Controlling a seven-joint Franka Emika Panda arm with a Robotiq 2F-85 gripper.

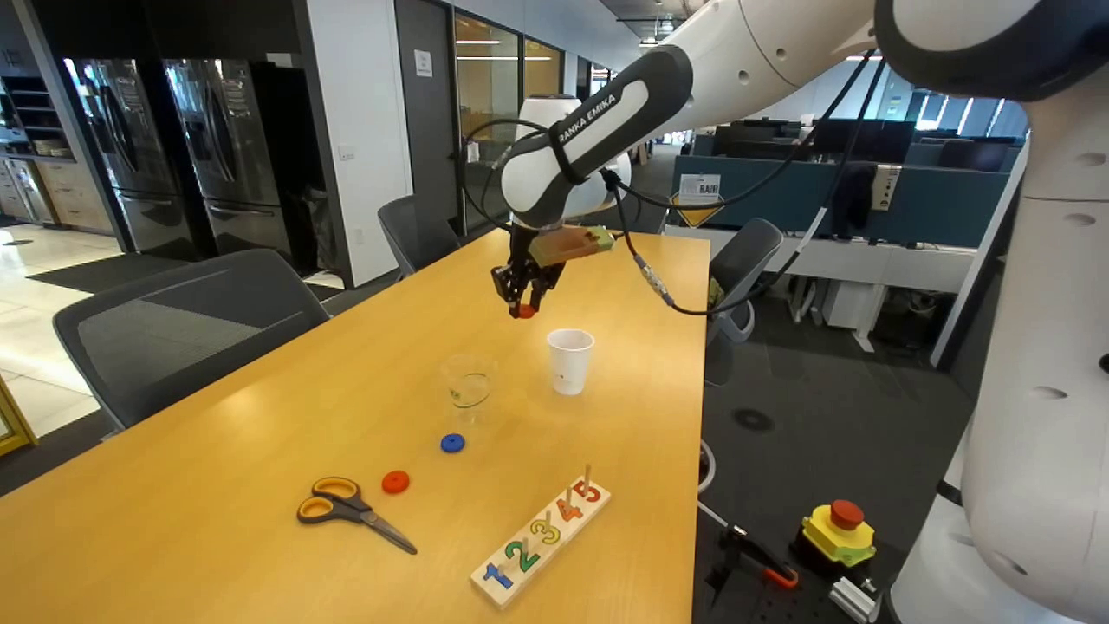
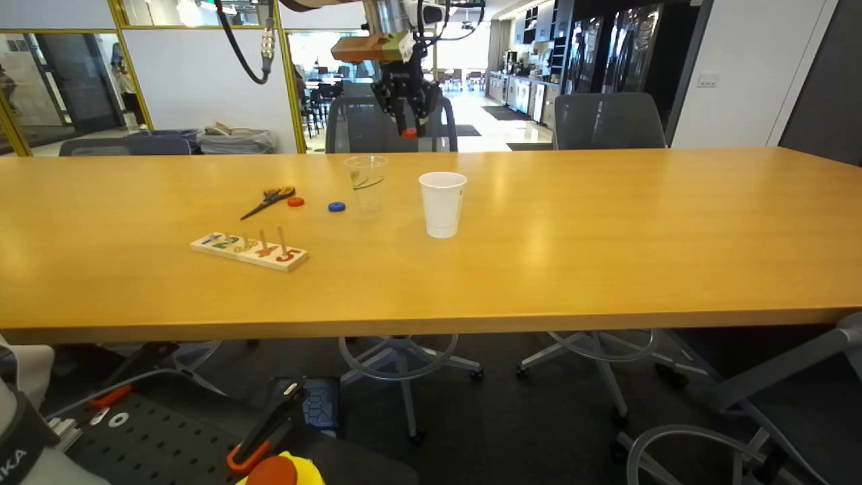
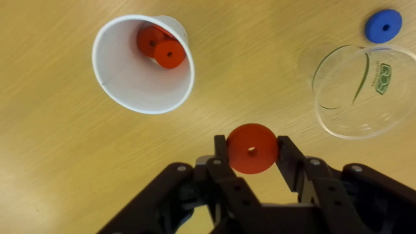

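Observation:
Between the fingertips of my gripper a red disc with a small central hole is pinched, the gripper shut on it. It hangs above the table, clear of both cups. The white paper cup stands upright, with several red discs lying inside it in the wrist view. A clear plastic cup stands to the right in that view, and no disc shows inside it. Just beside it a blue disc lies on the table. Another red disc rests near the scissors.
Black and orange scissors lie open-handled on the table. A wooden number board with upright pegs sits near the table edge. Free tabletop extends to the right of the white cup in exterior view 2.

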